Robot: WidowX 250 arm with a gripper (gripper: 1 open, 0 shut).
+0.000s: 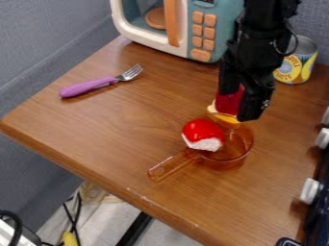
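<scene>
My black gripper [245, 92] is over the right half of the table, just above and behind a transparent orange pan [226, 152]. A red object [229, 103] with a yellow part below it is at the gripper's fingers; whether it is held I cannot tell. A red and white round item [202, 135] lies in the pan, whose handle points toward the front left.
A fork with a purple handle [90, 86] lies on the left of the wooden table [90, 125]. A toy microwave [180, 24] stands at the back, a can [295, 60] at the back right, a dark appliance [315, 192] at the right edge.
</scene>
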